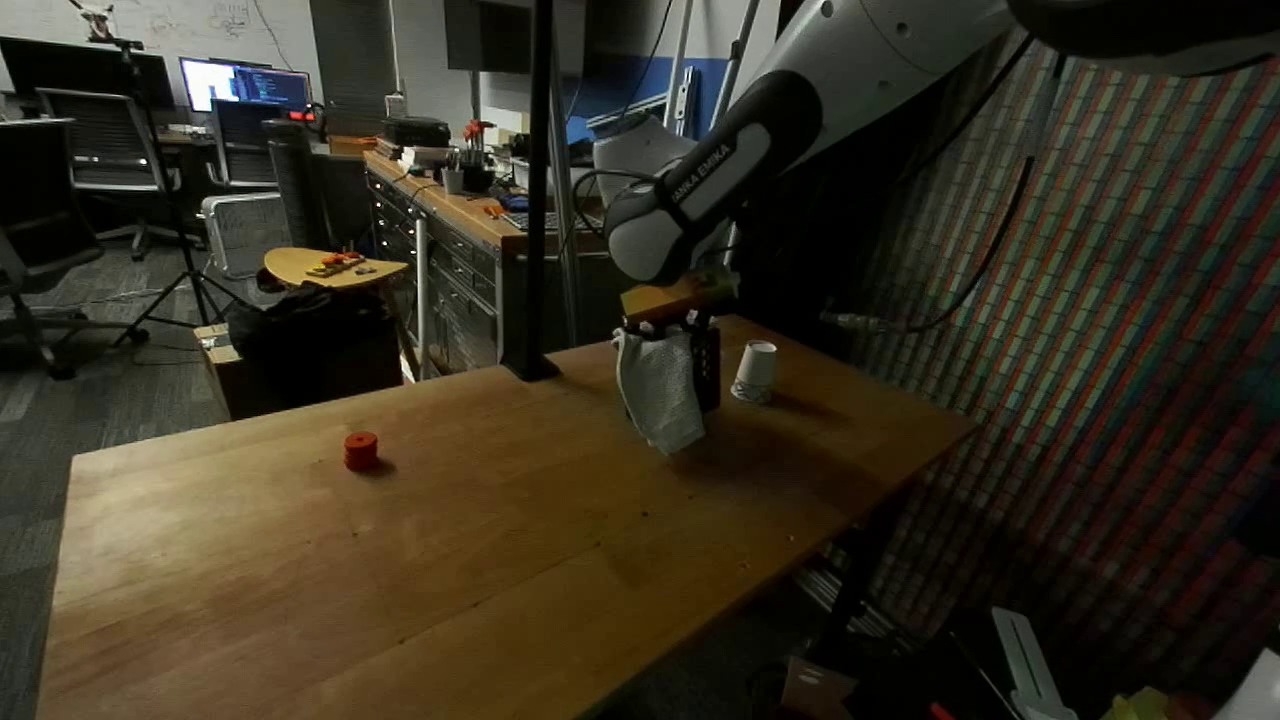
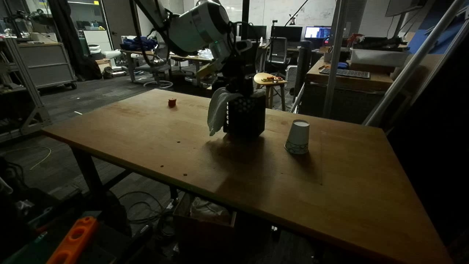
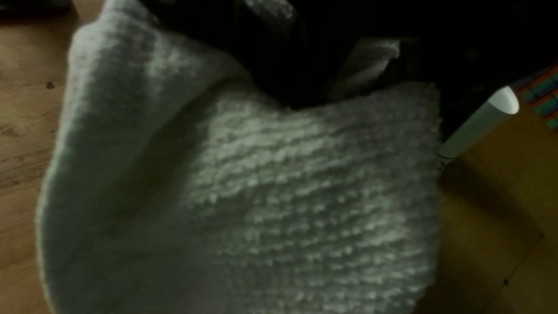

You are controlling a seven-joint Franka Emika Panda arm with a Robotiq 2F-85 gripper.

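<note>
A white textured cloth [image 1: 667, 390] hangs over the near side of a black perforated basket [image 1: 710, 366], its lower end reaching down close to the table. In the second exterior view the cloth [image 2: 217, 112] drapes off the left side of the basket [image 2: 246, 115]. My gripper [image 1: 668, 324] is low over the basket's top, at the cloth's upper part. Dark fingers and folds make it unclear how far apart my gripper's fingers stand. Much of the wrist view is filled by the cloth [image 3: 314, 193], with dark shapes above it.
An upside-down paper cup [image 1: 753, 370] stands close beside the basket, on the right. A small red cylindrical object [image 1: 361, 451] sits far off on the left of the wooden table [image 1: 480, 540]. A black post [image 1: 536, 192] rises at the back edge. The table's front is clear.
</note>
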